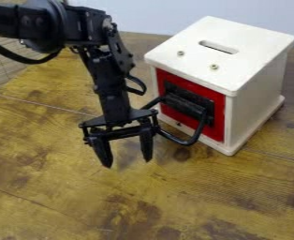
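My black gripper (124, 148) hangs fingers-down over the wooden table, open with nothing between its fingers. To its right stands a white wooden box (244, 103) with a slot and two small bolts on its sloped top. The box's front has a red panel (214, 128) with a black fitting and a black tube-like loop that reaches out toward my gripper. Whether the loop touches the gripper is unclear.
The wooden table (137, 206) is bare in the foreground and at the left. A pale wall runs behind the box, and a light tiled or wire surface shows at the upper left.
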